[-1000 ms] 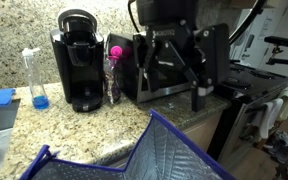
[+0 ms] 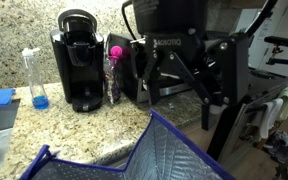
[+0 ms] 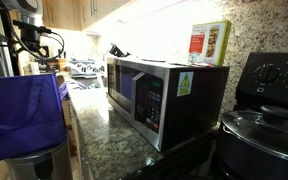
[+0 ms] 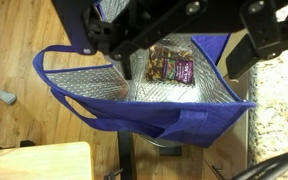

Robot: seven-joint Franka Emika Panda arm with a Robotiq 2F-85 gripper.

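Note:
A blue-purple insulated bag with a silver lining lies open beneath my gripper in the wrist view. Inside it rests a dark, colourful snack package, apart from my fingers. The gripper stands open, its two black fingers spread wide and nothing between them. In exterior view 1 only the upper rim of the bag shows at the bottom, and its contents are hidden. From the other side, the gripper hangs over the bag at the left.
A black coffee maker and a bottle with blue liquid stand on the granite counter. A microwave carries a yellow box. A pot sits on the stove. Under the bag stands a bin.
Since about a second ago, the gripper has come lower and nearer the exterior camera, over the bag. Over the last second the gripper has moved a little lower. The bag stays where it was.

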